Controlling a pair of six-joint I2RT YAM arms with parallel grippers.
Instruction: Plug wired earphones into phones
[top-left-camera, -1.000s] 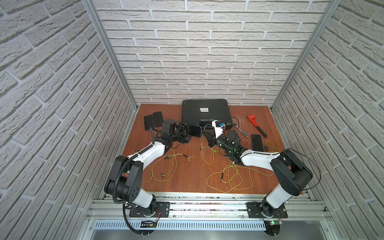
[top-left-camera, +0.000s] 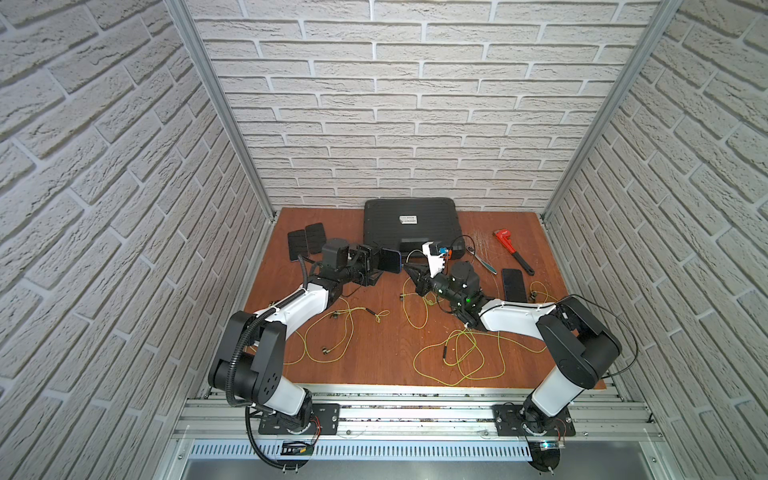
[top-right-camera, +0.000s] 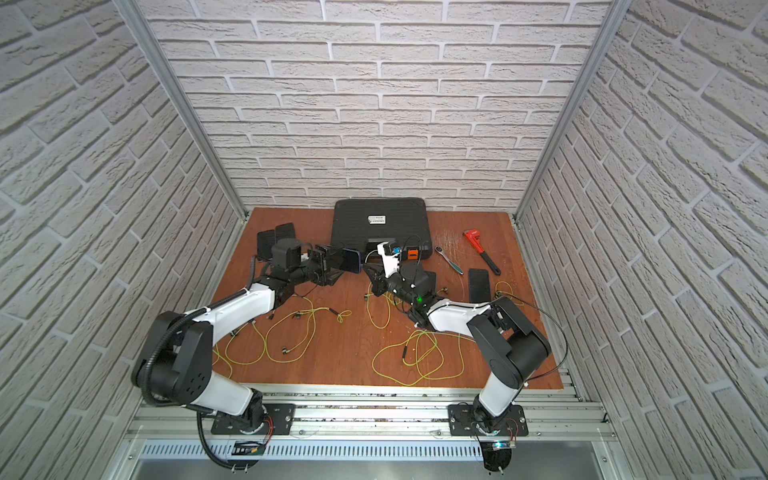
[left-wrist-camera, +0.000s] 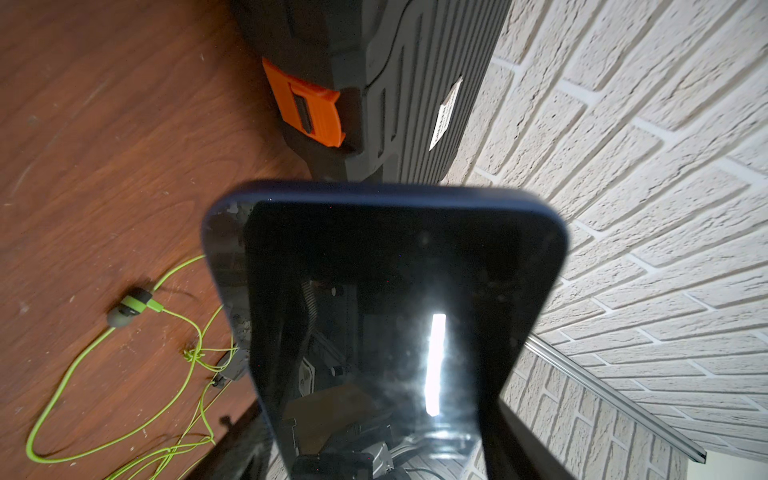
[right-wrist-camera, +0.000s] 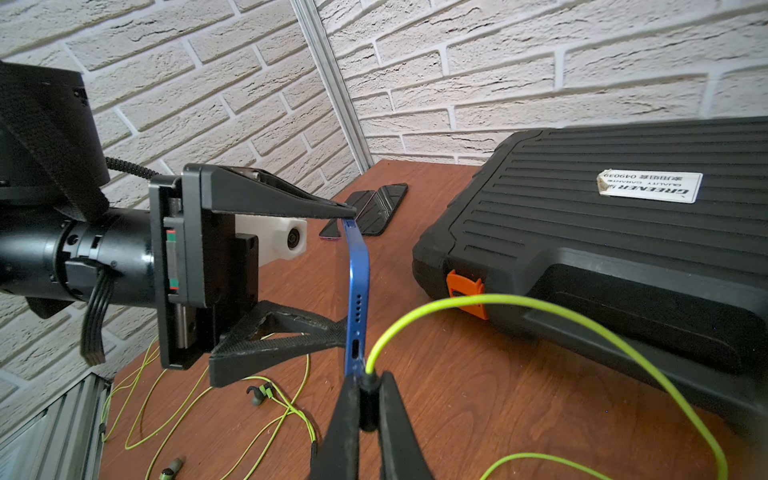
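Note:
My left gripper is shut on a blue phone, held upright on its side, its dark screen (left-wrist-camera: 384, 264) filling much of the left wrist view. The phone's edge with port and holes faces my right gripper, which is shut on a black earphone plug (right-wrist-camera: 369, 400) with a yellow-green cable arching out. In the right wrist view the plug appears just below the port, overlapping the phone's lower end; whether it touches I cannot tell. Yellow-green earphone cables (top-left-camera: 348, 336) lie loose on the table.
A black case (top-left-camera: 409, 212) stands at the back middle. Two dark phones (top-left-camera: 315, 236) lie at the back left, another phone (top-left-camera: 513, 288) at the right, with a red wrench (top-left-camera: 512, 248). The brown table's front middle (top-left-camera: 388, 360) is fairly clear.
The two grippers stay nearly in place; the phone and the right arm have shifted very slightly.

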